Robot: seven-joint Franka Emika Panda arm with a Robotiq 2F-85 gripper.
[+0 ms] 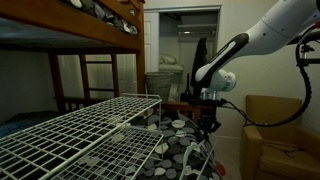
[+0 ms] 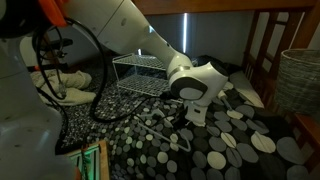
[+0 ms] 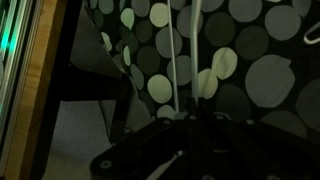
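My gripper [image 1: 208, 128] points down over the dark bedding with grey and pale dots. It is shut on a thin white rod-like piece [image 3: 195, 55], whose two narrow strands run up from the fingers in the wrist view. The same white piece [image 1: 206, 160] shows as slanting lines below the gripper in exterior view 1. In exterior view 2 a thin white line [image 2: 165, 136] stretches left from near the gripper [image 2: 185, 130] over the bedding. The fingers are dark and blurred, so the exact hold is hidden.
A white wire rack [image 1: 75, 140] stands at the left of exterior view 1. A white hook [image 3: 312, 32] lies on the bedding at the wrist view's right edge. A wooden rail [image 3: 32, 90] runs along its left. A tan armchair [image 1: 275, 120] stands right of the arm.
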